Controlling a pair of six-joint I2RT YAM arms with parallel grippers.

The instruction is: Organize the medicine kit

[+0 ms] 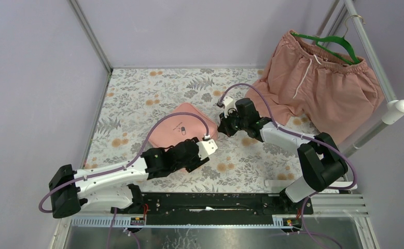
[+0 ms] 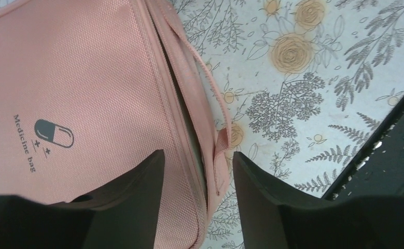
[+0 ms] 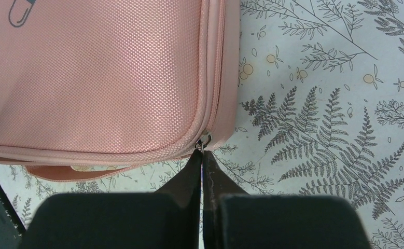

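The pink medicine bag lies rotated on the patterned table, its printed label showing in the left wrist view. My left gripper is above its zipped edge and loose strap, fingers parted with nothing held between them. My right gripper is shut at the bag's corner, its fingertips on the small metal zipper pull. The bag's contents are hidden.
Pink shorts hang on a green hanger at the right, their lower part on the table. The back and left of the table are clear.
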